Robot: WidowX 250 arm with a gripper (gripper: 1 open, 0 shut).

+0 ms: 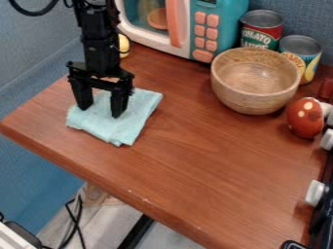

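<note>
A pale blue folded cloth (136, 119) lies on the wooden table (208, 175) at the left. The black gripper (101, 103) of my arm is lowered onto it, its two fingers apart and their tips at the cloth's surface. Whether any fabric is between the fingertips is hard to tell.
A wooden bowl (254, 92) sits at the right, with cans (260, 29), a red toy (305, 122) and a black appliance at the right edge. A toy microwave (182, 29) stands at the back, a yellow object behind the arm. The table's front middle is clear.
</note>
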